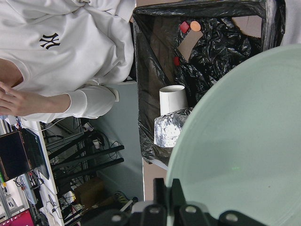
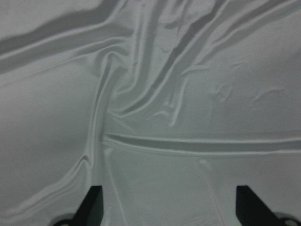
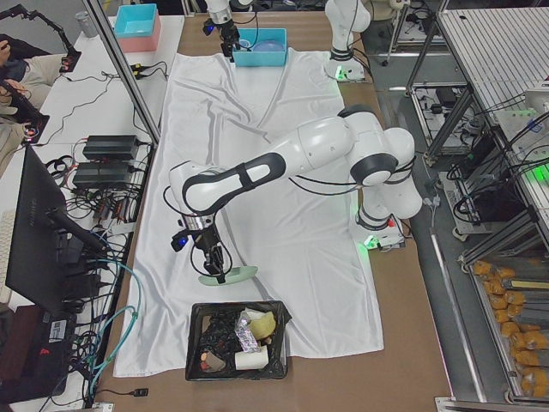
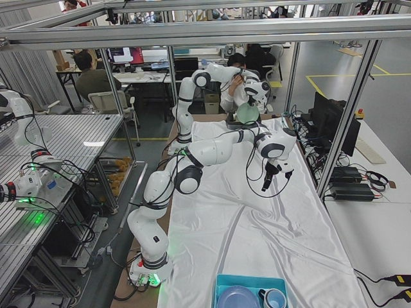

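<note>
A pale green plate (image 3: 240, 273) is held by its rim, raised just beside the black-lined bin (image 3: 196, 343), with my left gripper shut on it. In the left wrist view the plate fills the right side, and the bin holds a white roll, a foil piece and other scraps. My right gripper is open over the wrinkled white cloth (image 2: 56, 122), nothing between its fingers.
A blue box (image 4: 250, 282) with a blue plate and a cup stands at the cloth's other end. A monitor and cables line one side of the table. A seated person is close behind the bin.
</note>
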